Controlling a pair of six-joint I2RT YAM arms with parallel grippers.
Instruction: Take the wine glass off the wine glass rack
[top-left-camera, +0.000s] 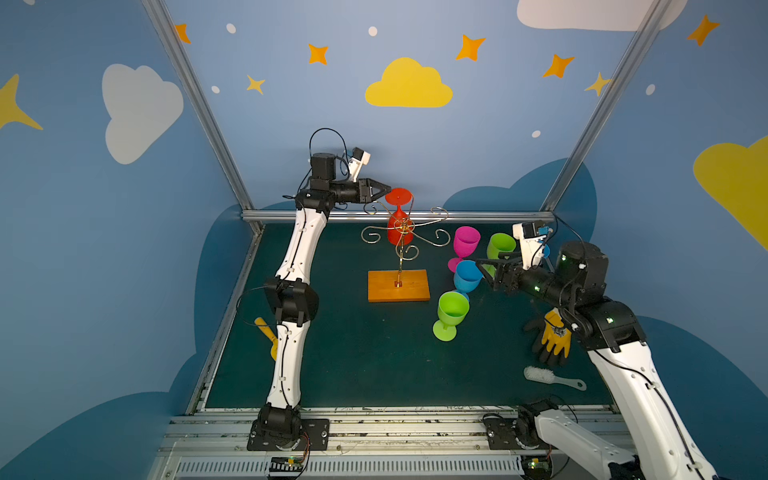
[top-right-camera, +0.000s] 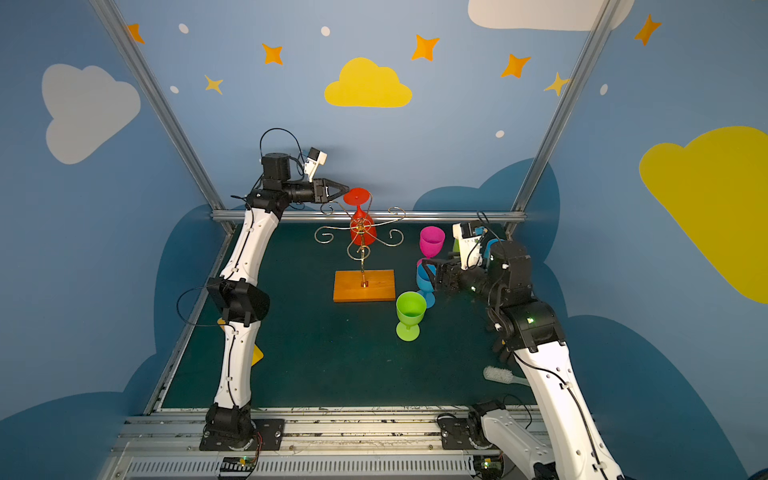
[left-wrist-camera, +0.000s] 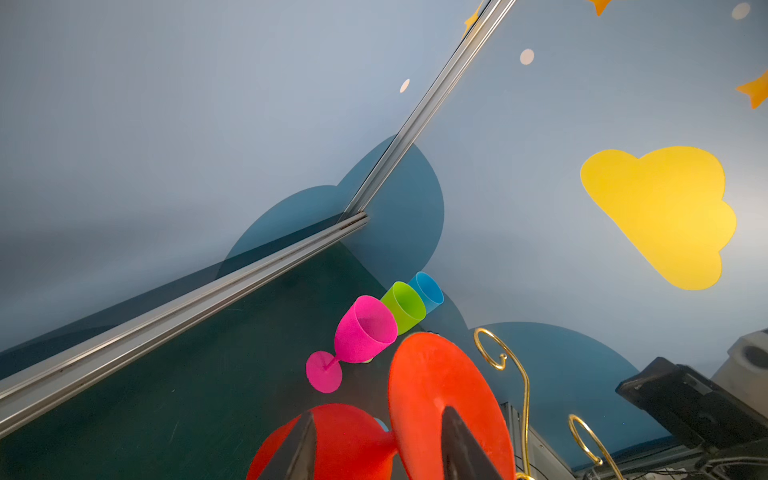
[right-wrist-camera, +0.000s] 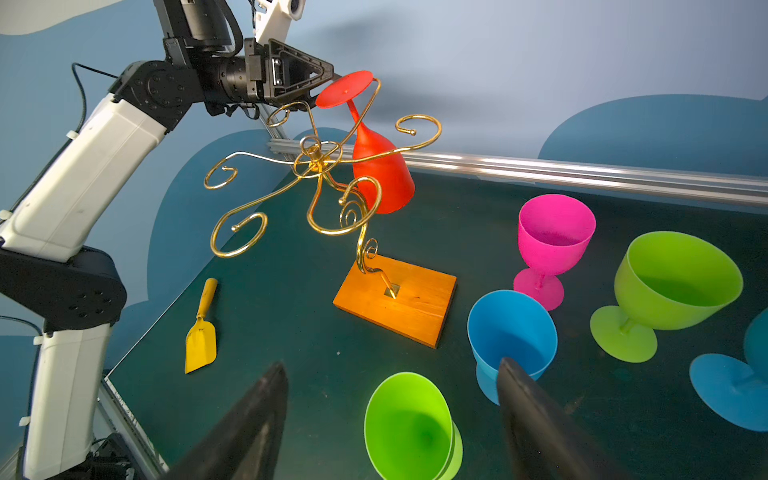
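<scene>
A red wine glass (top-left-camera: 400, 232) hangs upside down on the gold wire rack (right-wrist-camera: 320, 164), whose wooden base (top-left-camera: 398, 285) stands on the table. My left gripper is at the glass's upturned foot at the back, its fingers part apart; in the left wrist view the foot fills the space just beyond the fingertips. Whether they touch it I cannot tell. My right gripper is open over the table to the right of the rack, with nothing held.
Pink (right-wrist-camera: 557, 232), green (right-wrist-camera: 676, 288) and blue (right-wrist-camera: 512, 336) goblets stand right of the rack, another green goblet (top-left-camera: 452, 308) in front. A yellow scoop (right-wrist-camera: 200, 340) lies at the left, a glove (top-left-camera: 556, 336) and brush (top-left-camera: 552, 376) at the right.
</scene>
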